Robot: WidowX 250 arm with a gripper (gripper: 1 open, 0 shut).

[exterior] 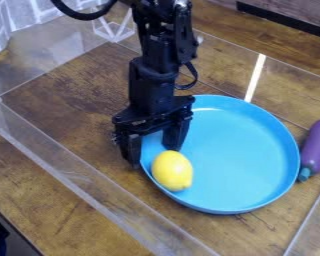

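The black arm reaches down from the top centre to its gripper [152,131], which stands open low over the left side of a blue plate [251,160]. One finger hangs just left of the plate's rim, the other inside it. A yellow oval object [172,172] lies on the plate just in front of the gripper, apart from the fingers as far as shows.
A purple elongated object [315,150] lies right of the plate. The wooden table [56,85] is bare at left and back. A pale translucent strip runs along the lower left, and a whitish curtain fills the top-left corner and a dark shape the bottom-left.
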